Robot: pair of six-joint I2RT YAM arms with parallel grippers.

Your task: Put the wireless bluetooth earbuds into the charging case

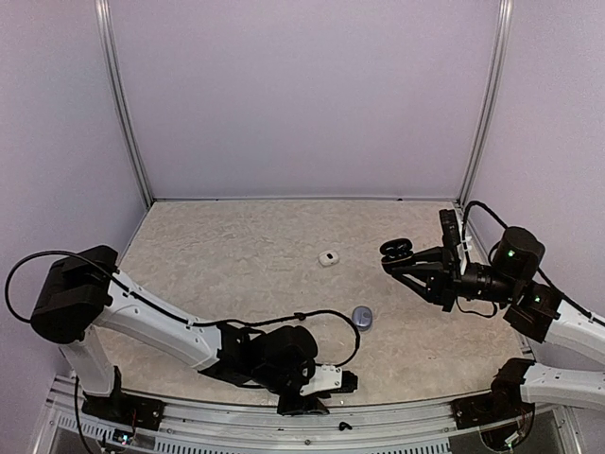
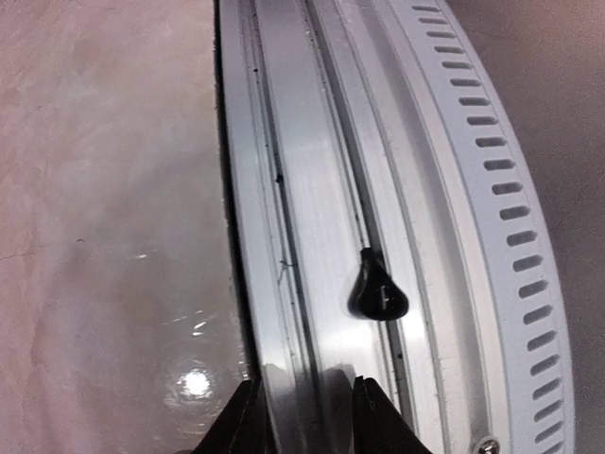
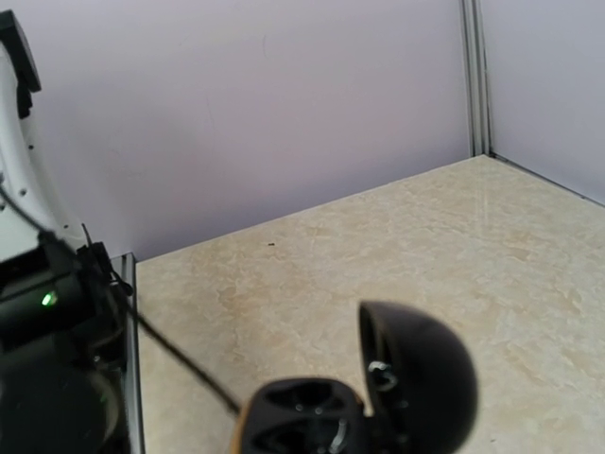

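Observation:
A black earbud (image 2: 380,293) lies on the metal rail at the table's front edge, also seen as a small dark earbud (image 1: 346,426) in the top view. My left gripper is over this rail, fingers apart with nothing between them; the earbud is beyond the fingertips. Another dark earbud (image 1: 300,316) sits on the table, partly covered by the left arm's cable. My right gripper (image 1: 403,269) is shut on the black charging case (image 1: 397,248), held above the table. In the right wrist view, the case's lid (image 3: 421,378) stands raised beside its earbud wells.
A white rounded item (image 1: 329,258) rests near the table's middle. Closer to the front lies a grey-blue oval case (image 1: 362,318). The left arm's cable (image 1: 331,313) loops over the table. The far left of the table is bare.

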